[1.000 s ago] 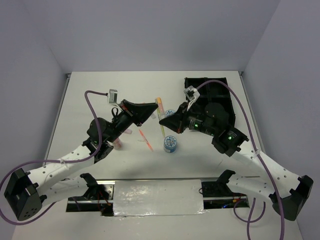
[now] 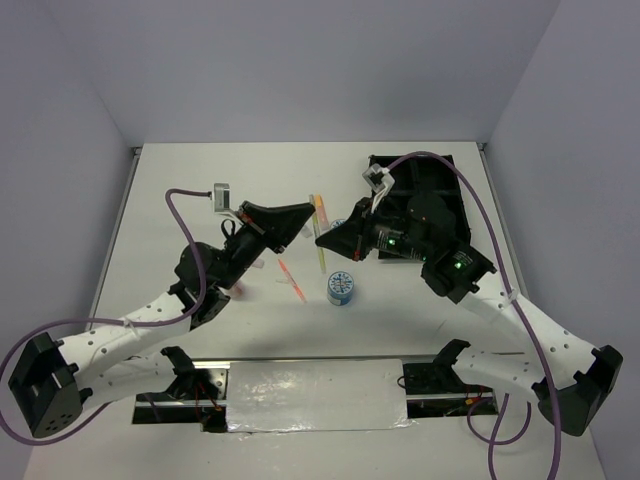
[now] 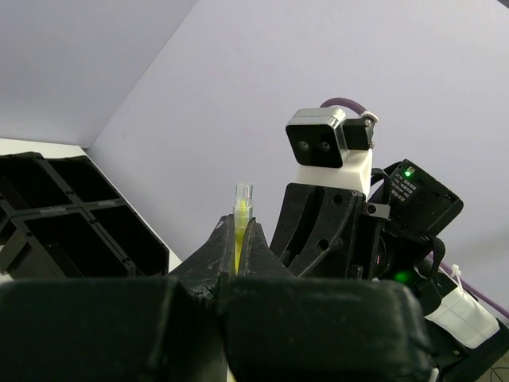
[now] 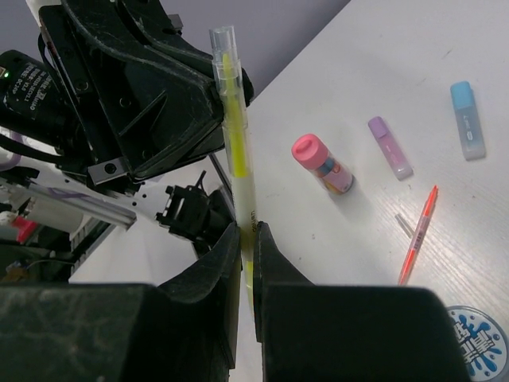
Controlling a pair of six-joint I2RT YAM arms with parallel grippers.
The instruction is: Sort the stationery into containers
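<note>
A slim yellow highlighter (image 4: 235, 119) stands upright between my grippers in midair. My left gripper (image 2: 308, 208) is shut on it near the upper part; my right gripper (image 2: 323, 240) is shut on it lower down. On the table lie a pink-capped bottle (image 4: 322, 163), a purple item (image 4: 390, 146), a blue item (image 4: 468, 119), a red pen (image 4: 420, 232) and a round blue tin (image 2: 340, 288) (image 4: 477, 342).
A black multi-compartment organiser (image 2: 420, 160) (image 3: 64, 239) stands at the table's right rear, partly behind my right arm; its visible compartments look empty. Walls border the table at back and sides.
My right gripper has shifted slightly left and up in the top view, now around the highlighter. The left gripper has barely moved.
</note>
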